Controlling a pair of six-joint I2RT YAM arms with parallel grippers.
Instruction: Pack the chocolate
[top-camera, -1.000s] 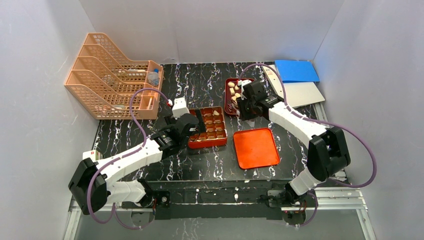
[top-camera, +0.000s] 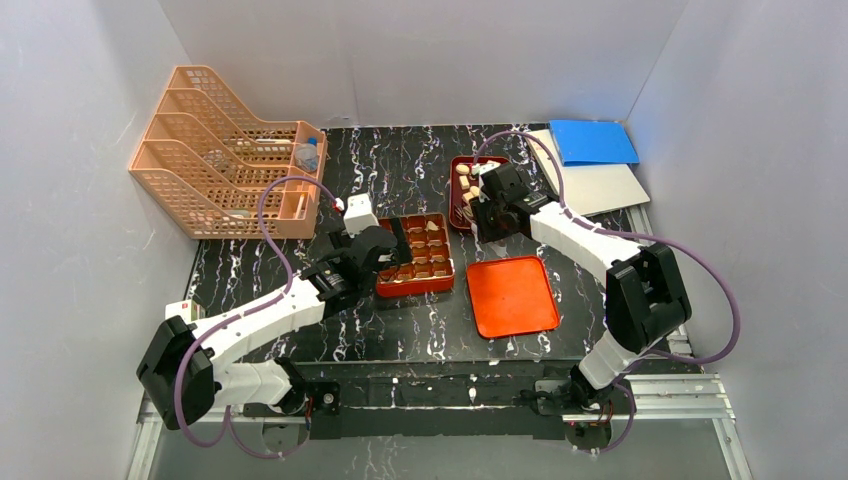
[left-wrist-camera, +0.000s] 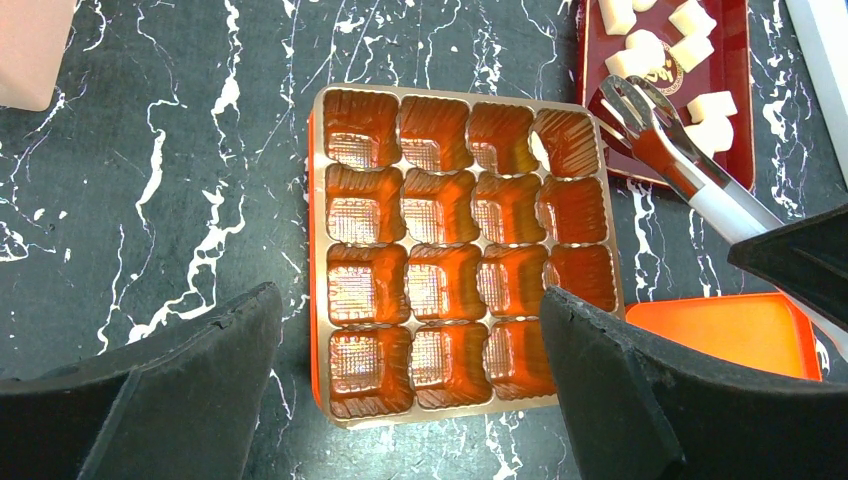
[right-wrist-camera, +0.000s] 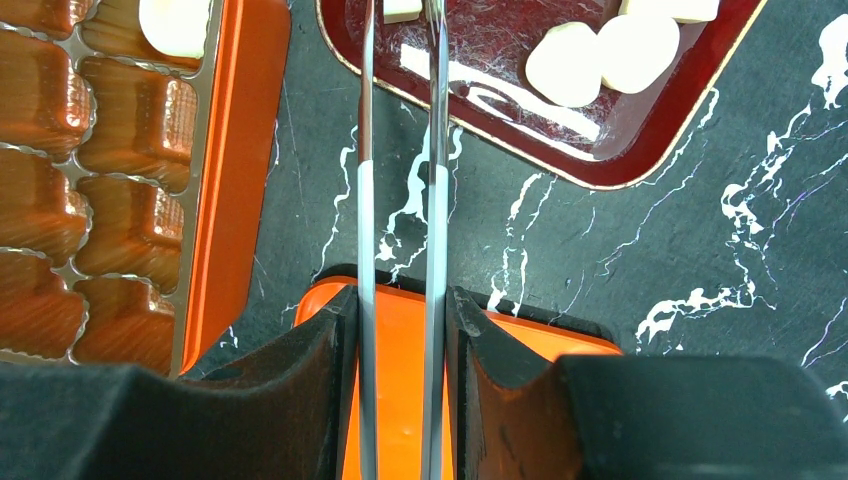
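Note:
A sectioned box (left-wrist-camera: 395, 246) with a brown insert lies under my left gripper, whose fingers are wide apart with nothing between them. Most of its cells look empty; one near the far right holds a cream chocolate (right-wrist-camera: 175, 25). Several other cream chocolates (left-wrist-camera: 692, 50) sit in the dark red tray (left-wrist-camera: 738, 120). My right gripper is shut on a pair of tongs (right-wrist-camera: 437, 225), their tips over that tray. Between the tong tips a cream piece (right-wrist-camera: 402, 8) shows at the frame's top edge; whether they pinch it, I cannot tell.
An orange tray (top-camera: 513, 297), empty, lies in front of the dark red tray. A tan rack (top-camera: 215, 160) stands at the back left. White and blue boards (top-camera: 595, 143) lie at the back right. Bare marble (left-wrist-camera: 150, 220) shows left of the box.
The right arm has shifted slightly left, with the tongs staying over the dark red tray. My left arm has stayed in place.

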